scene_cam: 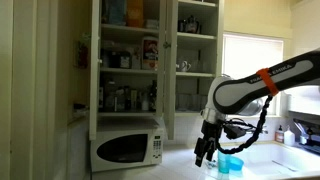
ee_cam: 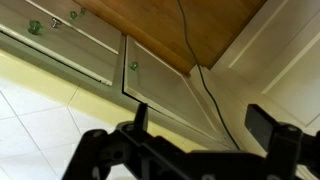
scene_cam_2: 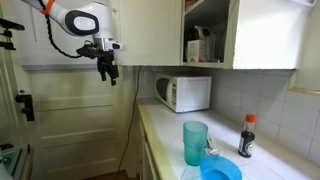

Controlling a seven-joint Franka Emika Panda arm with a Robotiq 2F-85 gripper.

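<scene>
My gripper is open, its two fingers wide apart and nothing between them. In exterior view 2 the gripper [scene_cam_2: 108,72] hangs high at the left, in front of the door and well away from the things on the counter. A teal cup [scene_cam_2: 195,143] stands near the front of the counter, with a blue bowl [scene_cam_2: 220,169] beside it. Further right, against the tiled wall, is a dark bottle with a red cap [scene_cam_2: 248,135]. A small pale item touching or behind the cup is too small to make out.
At the counter's far end sits a white microwave [scene_cam_2: 182,93]. Open shelves [scene_cam: 133,75] above it hold jars and packages. The wrist view looks down on the counter edge [ee_cam: 100,105], cabinet fronts [ee_cam: 160,82], a hanging cable [ee_cam: 200,70] and wooden floor [ee_cam: 215,25].
</scene>
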